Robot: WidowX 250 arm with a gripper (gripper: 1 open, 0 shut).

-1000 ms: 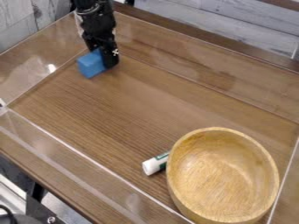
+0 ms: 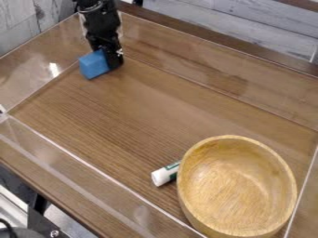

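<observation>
My black gripper (image 2: 107, 46) reaches down from the top left of the camera view to a blue block (image 2: 92, 65) on the wooden table (image 2: 149, 112). It is shut on the block, whose front face shows below the dark fingers. The fingertips are small and partly blend together in this view.
A large pale yellow oval bowl (image 2: 237, 186) fills the lower right. A white cylinder with dark parts (image 2: 165, 173) lies just left of it. The middle of the table is clear. The table's left edge runs near the gripper.
The gripper and blue block have shifted very slightly to the left. The bowl and cylinder stay where they were.
</observation>
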